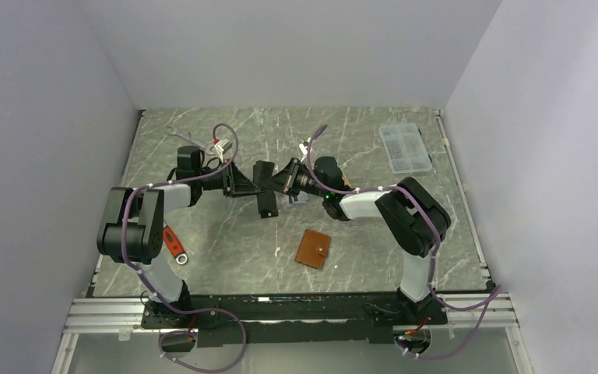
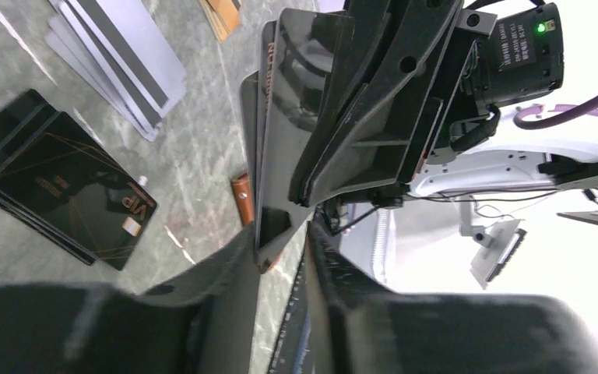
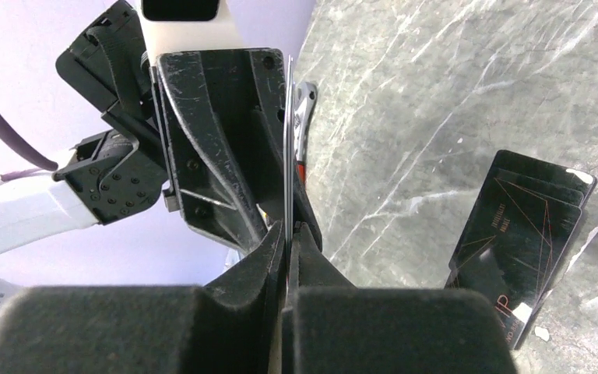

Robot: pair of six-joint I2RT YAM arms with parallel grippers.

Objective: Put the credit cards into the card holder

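My right gripper is shut on black cards, held upright over the table; in the left wrist view they look like overlapping layers. The right wrist view shows only a thin card edge rising between that gripper's fingers. Facing it, my left gripper is part open at the lower corner of the held cards; whether it touches them is unclear. On the table below, more black cards lie in a slightly offset stack, with white cards nearby. A brown leather card holder lies toward the front.
An orange-handled tool lies at left front, and a wrench at left back. The clear compartment box stands back right. Right of the card holder, the table is clear.
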